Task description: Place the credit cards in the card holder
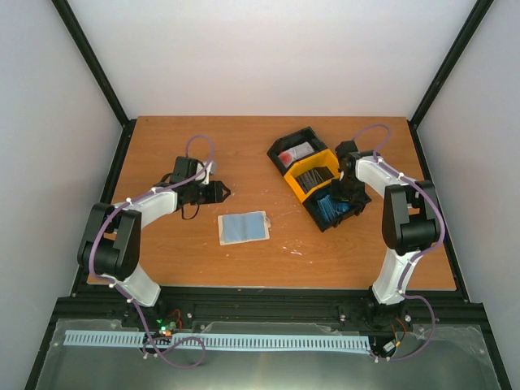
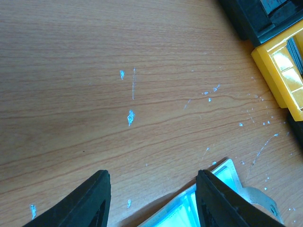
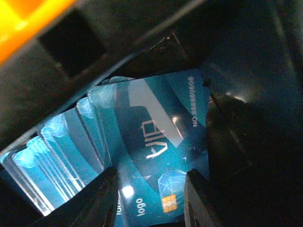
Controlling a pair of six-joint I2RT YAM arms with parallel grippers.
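Note:
Blue credit cards (image 3: 147, 142) lean in a row inside a black bin (image 3: 227, 123). The frontmost card faces the right wrist camera, its chip near the lower edge. My right gripper is part open at this card's lower part, one finger on each side of the chip area; whether the fingertips touch it I cannot tell. On the table lies the card holder (image 1: 244, 227), pale blue with a light border and a small tab on its right side. Up and left of the holder, my left gripper stands open above the table, nothing between its fingers.
A yellow bin (image 1: 312, 177) with dark cards adjoins the blue cards' bin. Beyond it is another black bin (image 1: 294, 149) holding white and red cards. The wooden table (image 1: 179, 252) is free around the holder, with small bright scraps on it.

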